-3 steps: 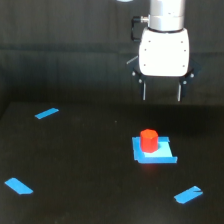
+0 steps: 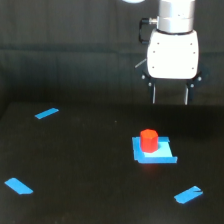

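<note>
A small red object sits on a light blue square bordered in darker blue, right of the middle of the dark table. Higher in the camera view, up and to the right of the red object, my gripper hangs below its white housing. Its two thin fingers stand well apart, and nothing shows between them. The gripper is clear of both the red object and the square.
Short strips of blue tape lie on the table at the back left, the front left and the front right. Bare dark table surface stretches across the left and middle. A dark curtain hangs behind.
My gripper has shifted to the right and a little lower in the view, its fingers still apart. The red object, the square and the tape strips have stayed put.
</note>
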